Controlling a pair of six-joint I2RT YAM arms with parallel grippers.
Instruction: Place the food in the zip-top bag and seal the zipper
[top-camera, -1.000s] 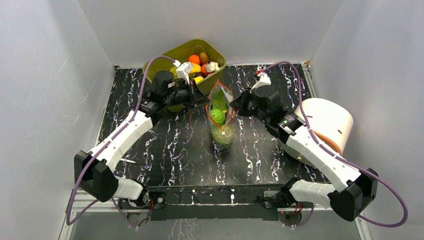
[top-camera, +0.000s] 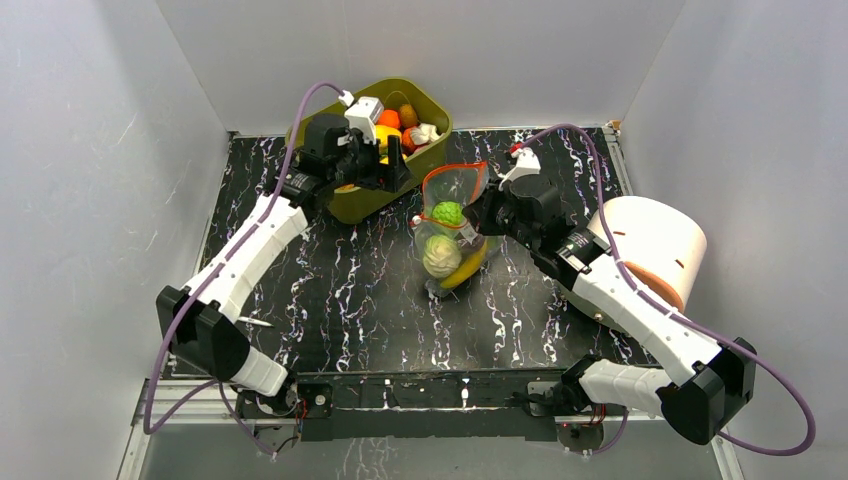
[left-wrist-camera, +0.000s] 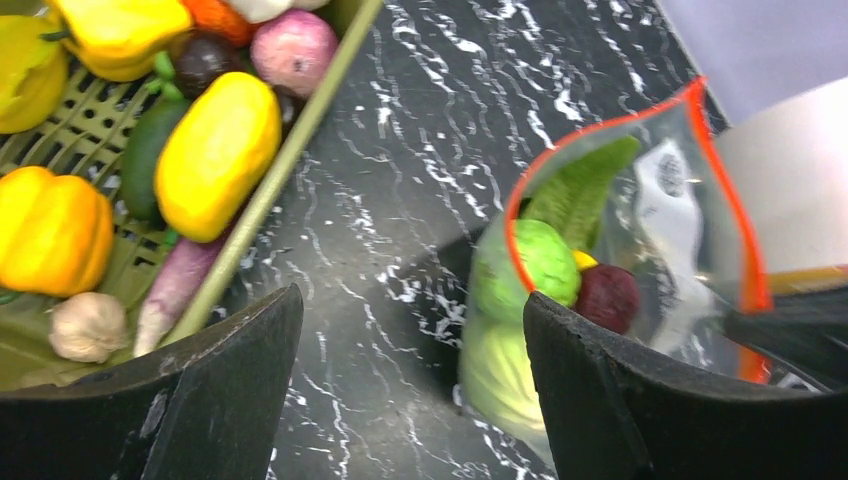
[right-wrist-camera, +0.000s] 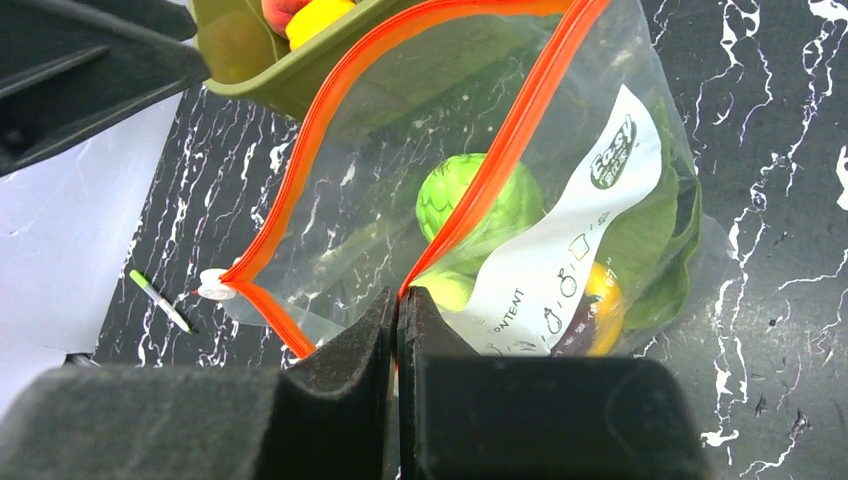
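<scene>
The clear zip top bag (top-camera: 436, 251) with orange zipper stands in the middle, its top open, holding a green round vegetable (top-camera: 447, 213), a pale cabbage (top-camera: 441, 256), a yellow item (top-camera: 467, 268) and green leaves (right-wrist-camera: 650, 230). My right gripper is shut on the bag's zipper edge at its upper right. My left gripper is open above and left of the bag, beside the bin, nothing between its fingers.
An olive bin (top-camera: 357, 207) of mixed produce stands at back left. A white cylinder (top-camera: 650, 235) lies at right. A marker (right-wrist-camera: 158, 300) lies at the left. The front middle of the table is clear.
My left gripper has let go of the bag's edge, opened and moved back and left. The bag's top has sagged and spread. The right gripper stays in place.
</scene>
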